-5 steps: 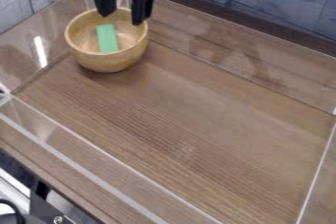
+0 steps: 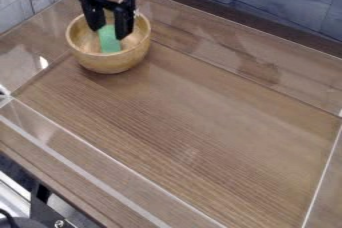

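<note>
The black gripper [image 2: 107, 14] hangs over a round wooden bowl [image 2: 110, 60] at the upper left, its fingers reaching down into the bowl's top part, open. A green block [image 2: 107, 41] lies in the bowl beneath the gripper, its upper end partly hidden by the fingers. Whether the fingers touch it is hard to tell.
The wooden table [image 2: 207, 132] is bare to the right and in front of the bowl. A pale wall stands along the left edge, with dark cables at the lower left corner.
The gripper has moved left and down, from above and behind the bowl's right side to over the green block. The bowl appears unmoved.
</note>
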